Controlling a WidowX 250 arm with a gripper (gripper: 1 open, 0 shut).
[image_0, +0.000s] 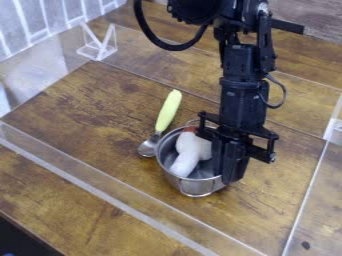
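Note:
A steel bowl sits on the wooden table, holding a white object with a rounded top and a paler lower part, and something reddish behind it. My black gripper reaches down over the bowl's right side, its tips at or inside the rim; they look closed, though what lies between them is hidden. A spoon with a pale green handle lies left of the bowl, its metal head beside the rim.
The wooden table is largely clear to the left and front. A clear plastic stand is at the upper left. Pale strips run along the left and right.

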